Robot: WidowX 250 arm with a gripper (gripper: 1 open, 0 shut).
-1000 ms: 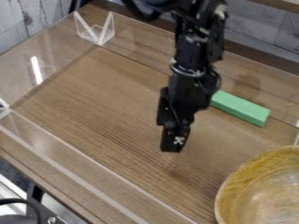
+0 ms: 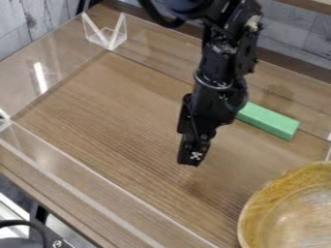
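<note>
The black robot arm reaches down from the top centre to the middle of the wooden tray, where its gripper (image 2: pixel 195 143) points downward at low height over bare wood. The gripper is open, with no object visible between its fingers, though dark parts of the arm hide some of that space.
A green block (image 2: pixel 269 120) lies at the right behind the arm. A yellow bowl (image 2: pixel 287 217) sits at the front right. A clear plastic holder (image 2: pixel 106 31) stands at the back left corner. The left and front middle of the wooden floor (image 2: pixel 104 136) are clear.
The gripper has shifted slightly to the right and a little upward in the view. The objects around it look unchanged.
</note>
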